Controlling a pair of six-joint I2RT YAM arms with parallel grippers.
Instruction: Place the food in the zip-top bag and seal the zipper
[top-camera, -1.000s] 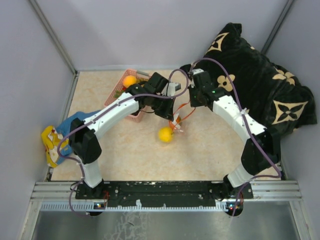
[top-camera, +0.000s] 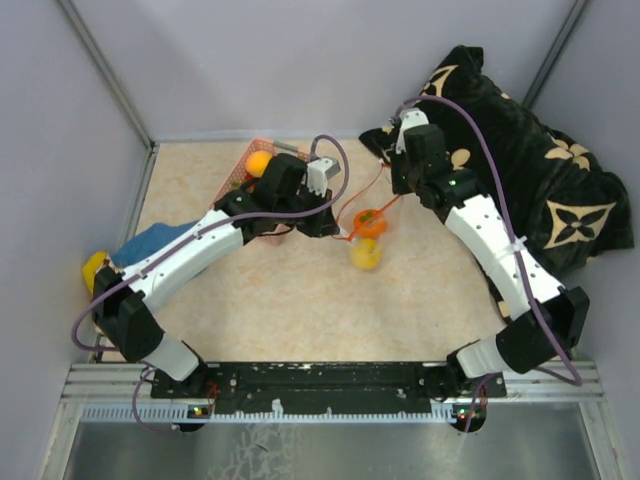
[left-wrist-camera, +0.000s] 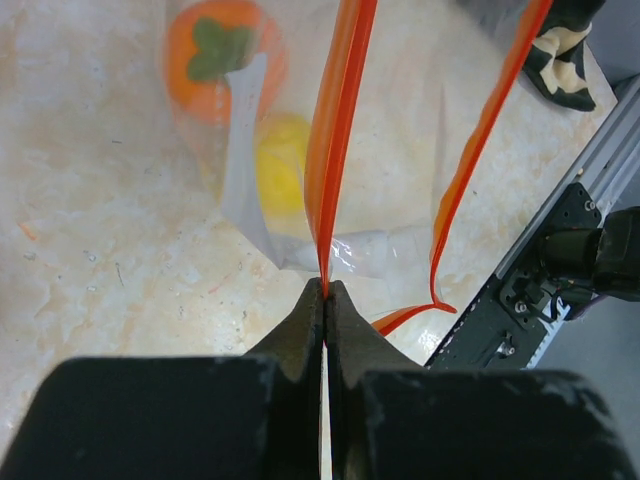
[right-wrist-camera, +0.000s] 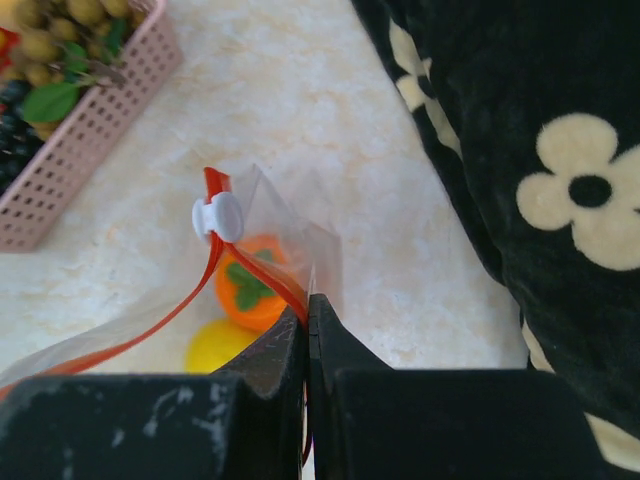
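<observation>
The clear zip top bag (left-wrist-camera: 400, 160) hangs open between my grippers, its orange-red zipper edges (left-wrist-camera: 340, 120) spread apart. Its white slider (right-wrist-camera: 218, 216) sits at one end of the zipper in the right wrist view. Inside are an orange food piece with green leaves (right-wrist-camera: 250, 285) and a yellow one (top-camera: 366, 254). My left gripper is shut on one zipper edge, which runs down into its fingertips. On the opposite side, my right gripper is shut with the other orange edge between its fingers.
A pink basket (right-wrist-camera: 100, 130) of mixed food stands at the back left, behind my left arm. Dark patterned cushion (top-camera: 530, 170) fills the back right. A blue cloth (top-camera: 160, 245) lies at the left edge. The front middle of the table (top-camera: 300, 320) is clear.
My left gripper has moved left and the right one slightly right, so the bag's mouth is wider. The yellow piece has shifted right and up; the orange piece now shows fully.
</observation>
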